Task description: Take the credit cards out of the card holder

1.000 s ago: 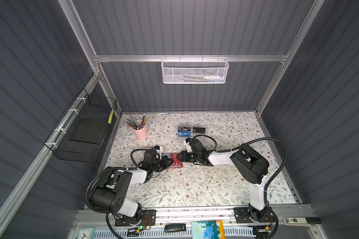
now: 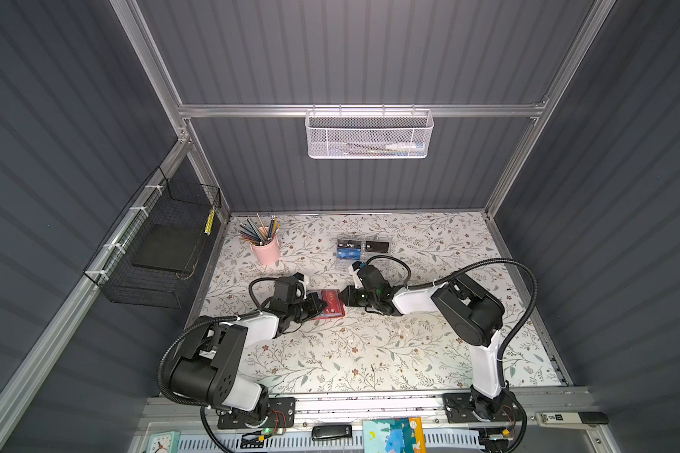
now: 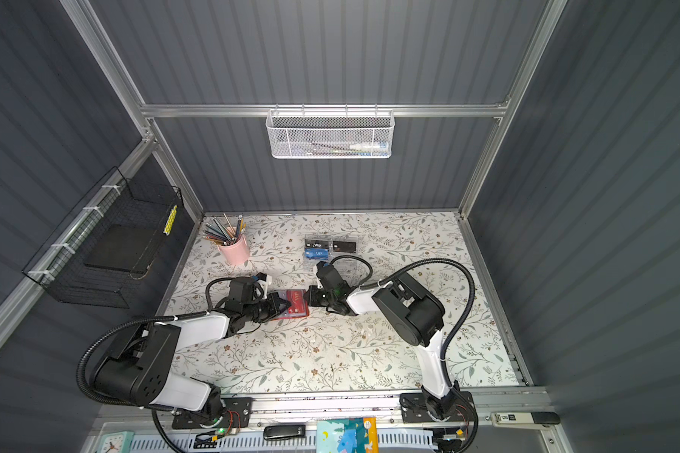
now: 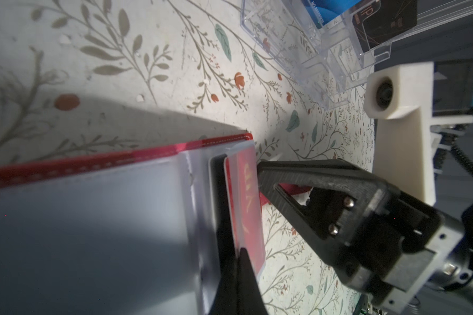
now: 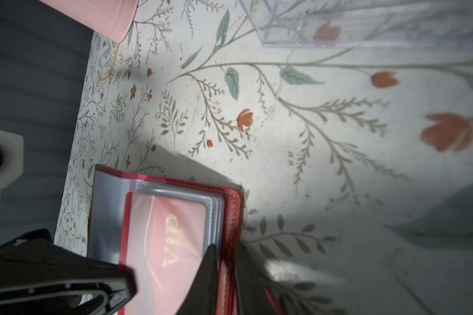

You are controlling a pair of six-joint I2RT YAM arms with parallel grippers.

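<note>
The red-edged card holder (image 4: 89, 162) lies open on the table, a clear pocket on its left part. On its right part sits a pink-red card marked VIP (image 5: 168, 236), with a black card edge (image 4: 220, 194) alongside. My left gripper is shut, its tips at the left edge of the red card; nothing shows between them. Around the holder's right red edge stand the fingers of my right gripper, part open, a narrow gap between them. Whether they touch that edge I cannot tell.
Behind the holder stands a clear card stand (image 2: 349, 253) with blue and black cards. A pink pen cup (image 2: 266, 251) is at the back left. The front of the table (image 2: 355, 355) is clear.
My right gripper has shifted slightly right, from over the red card to the holder's right edge. My left gripper has hardly moved.
</note>
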